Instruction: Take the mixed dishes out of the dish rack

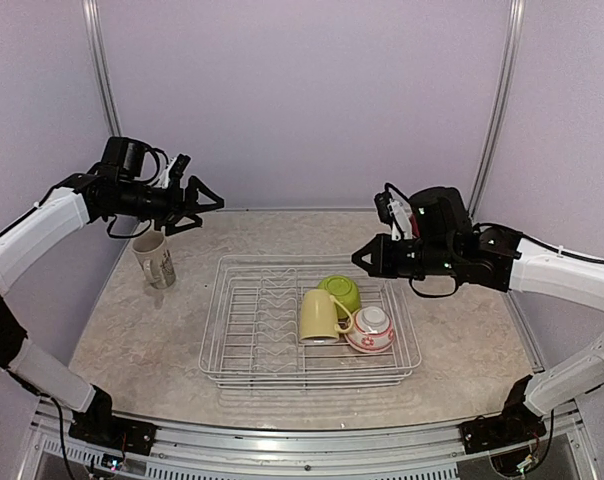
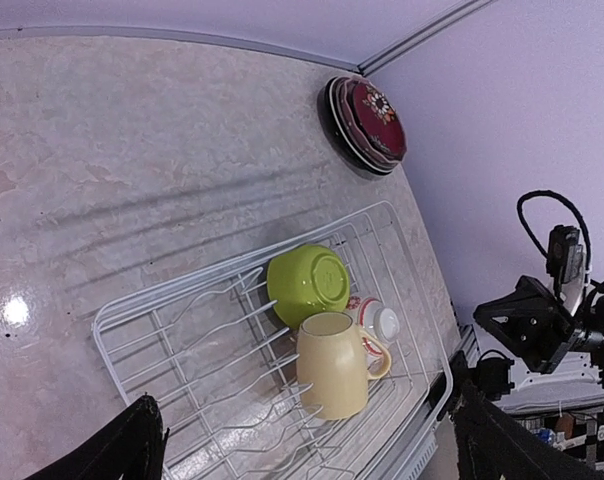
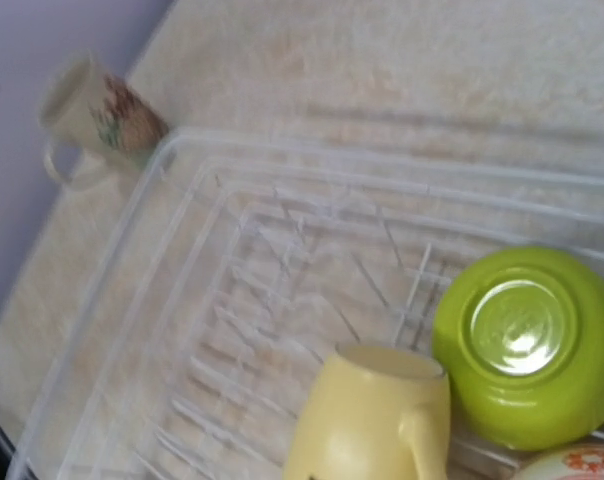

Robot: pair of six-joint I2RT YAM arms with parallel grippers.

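The yellow mug point(image 1: 319, 316) is in the wire dish rack point(image 1: 244, 371), its base up and its handle toward the red-patterned white bowl point(image 1: 370, 330). Beside it, the green bowl point(image 1: 339, 291) rests upside down. My right gripper point(image 1: 365, 258) hovers above and to the right of the mug, apart from it, its fingers together with nothing held. The right wrist view shows the mug point(image 3: 372, 420) free below. My left gripper point(image 1: 204, 206) hangs over the back left counter, its fingers spread and empty; its fingers point(image 2: 107, 450) frame the lower corners of the left wrist view.
A patterned mug point(image 1: 155, 260) stands on the counter left of the rack. Stacked red plates point(image 2: 367, 120) sit at the back right, mostly hidden behind the right arm in the top view. The back middle counter and the rack's left half are clear.
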